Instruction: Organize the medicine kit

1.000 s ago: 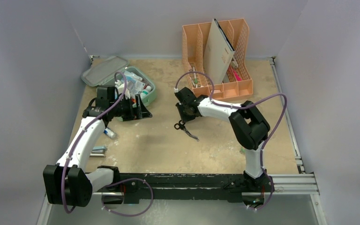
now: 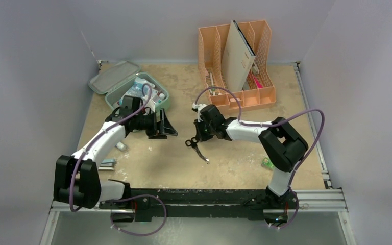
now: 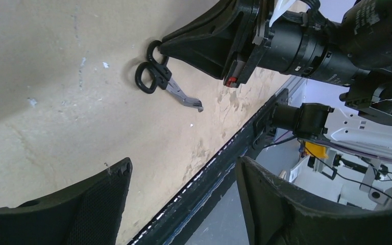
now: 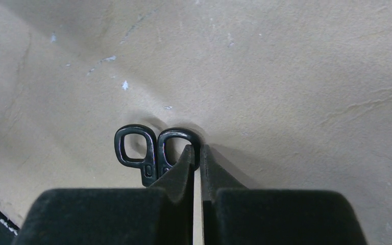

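The black-handled scissors (image 2: 199, 151) lie on the tabletop near the middle, blades toward the front. My right gripper is shut at their handle, one fingertip inside a finger loop and the other outside, with the loop's thin rim between them. In the left wrist view, the scissors (image 3: 166, 81) show whole beside the right fingertips (image 3: 171, 47). My left gripper is open and empty, to the left of the scissors in the top view. Behind the left arm stands the green medicine box (image 2: 164, 93), its lid (image 2: 114, 76) folded back; bags and bottles fill it.
A peach organizer (image 2: 259, 97) with a white folder (image 2: 237, 58) stands at the back right. A white tube (image 2: 121, 146) and a light-blue packet (image 2: 108, 162) lie at left, partly behind the left arm. A green item (image 2: 267, 163) lies at right. The front centre is bare.
My left gripper has moved right and slightly forward, toward the scissors. The scissors have turned, their blades now pointing more to the front, and have shifted slightly frontward along with my right gripper.
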